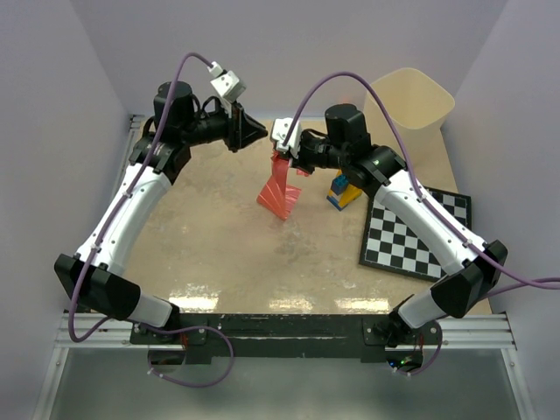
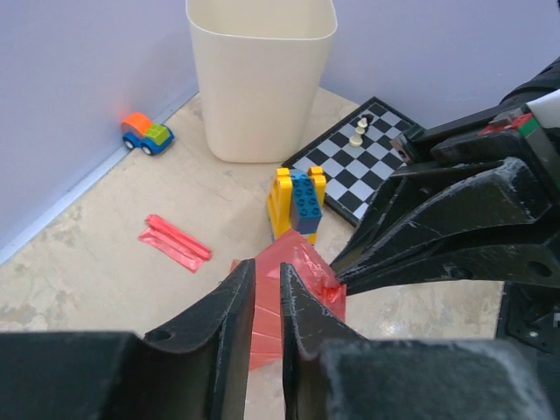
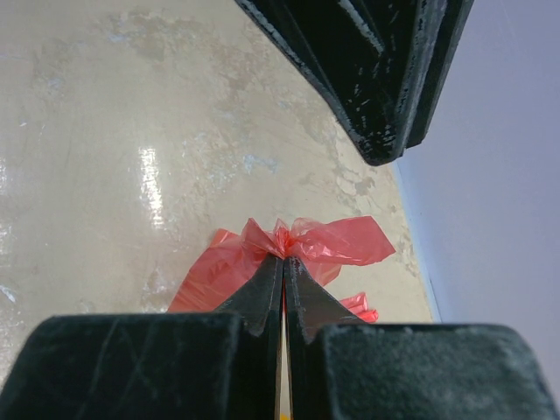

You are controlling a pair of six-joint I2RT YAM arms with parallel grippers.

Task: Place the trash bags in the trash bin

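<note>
My right gripper (image 1: 288, 150) is shut on a red trash bag (image 3: 219, 276), whose crumpled top pokes above the fingertips while its body hangs down near the table's middle. My left gripper (image 1: 249, 131) is a little left of it; in the left wrist view its fingertips (image 2: 243, 282) stand slightly apart, with no bag visibly held. More red bags (image 2: 175, 241) lie on the table behind. The white trash bin (image 1: 407, 101) stands at the back right.
A yellow and blue toy (image 1: 346, 189) sits right of centre, beside a checkered board (image 1: 404, 241). A small toy car (image 2: 147, 135) is near the back wall. The left half of the table is clear.
</note>
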